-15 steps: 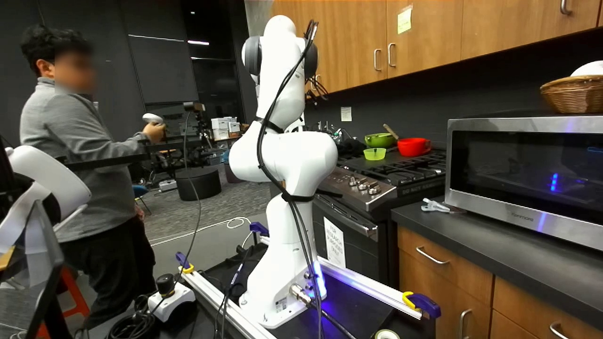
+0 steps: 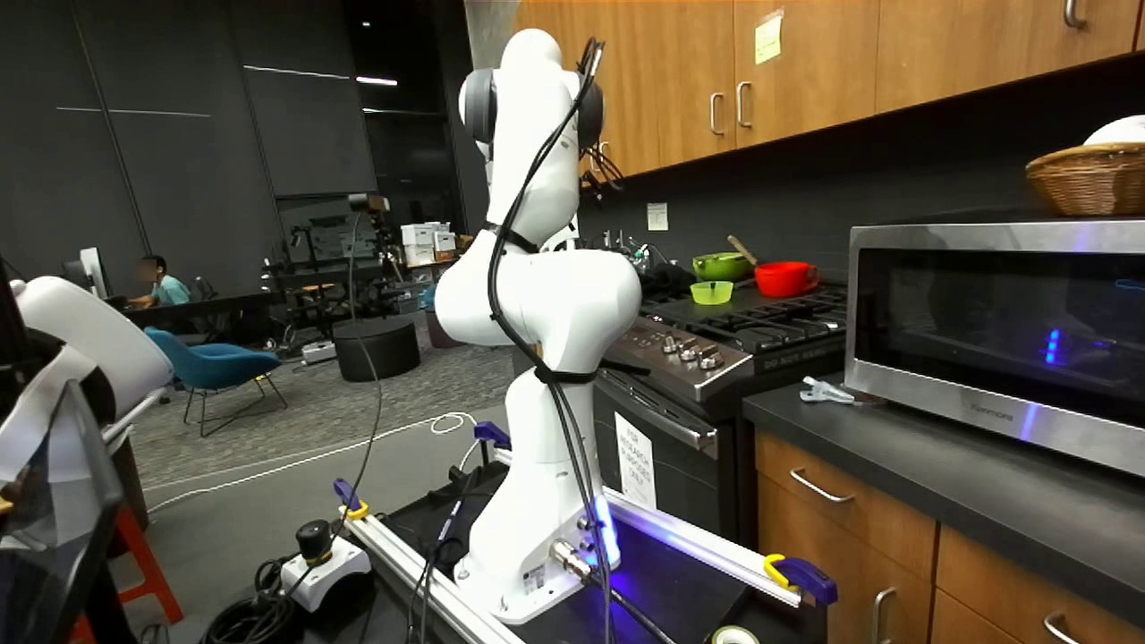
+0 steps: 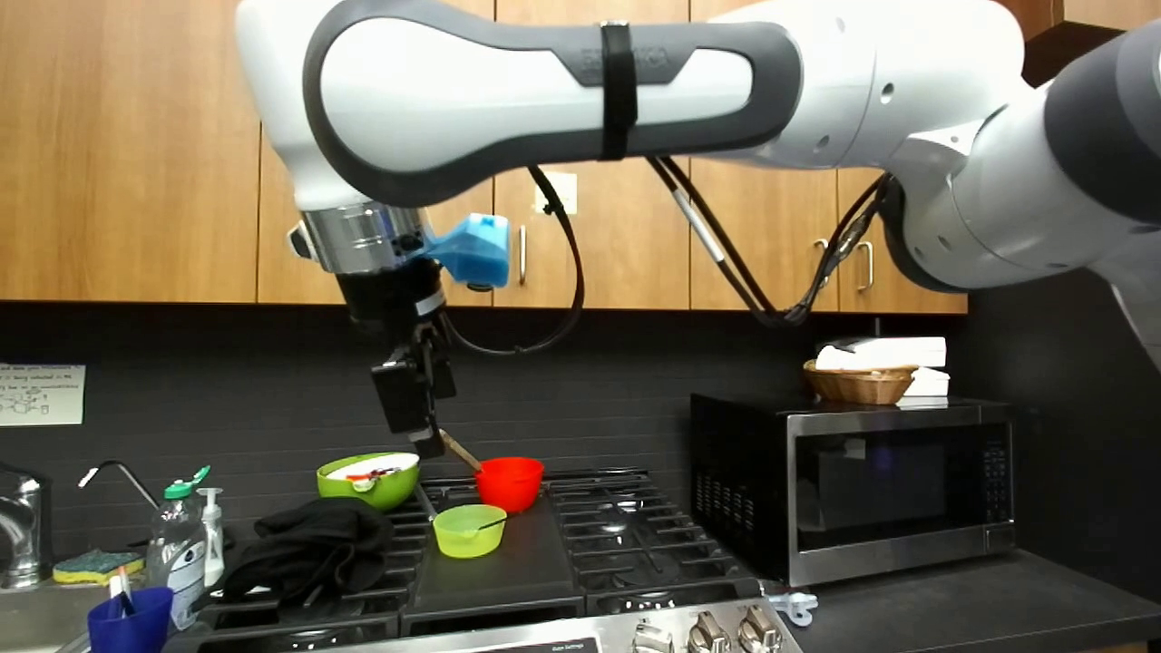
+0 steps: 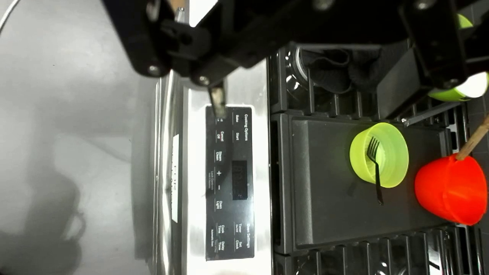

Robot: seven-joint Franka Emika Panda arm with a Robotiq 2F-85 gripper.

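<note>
My gripper (image 3: 422,435) hangs in the air above the stove, pointing down. In the wrist view its fingers (image 4: 218,100) stand wide apart, with nothing between them, so it is open. Below it a small translucent green bowl (image 4: 397,160) rests on the griddle, with a black fork (image 4: 377,176) leaning inside and its handle over the rim. Behind that bowl stands a red pot (image 3: 509,484), a wooden handle showing at its rim. To their left in exterior view 2 sits a larger green bowl (image 3: 375,490) with white and red contents.
A black cloth (image 3: 310,544) lies on the left burners. The microwave (image 3: 898,490) stands on the right counter, a white clip (image 3: 795,605) near it. At far left are a blue cup (image 3: 131,622) and a soap bottle (image 3: 178,550). Cabinets (image 3: 593,239) run behind the arm.
A person in grey, standing at the left of exterior view 1 a second ago, is out of view now. The arm and the kitchen objects look unmoved there.
</note>
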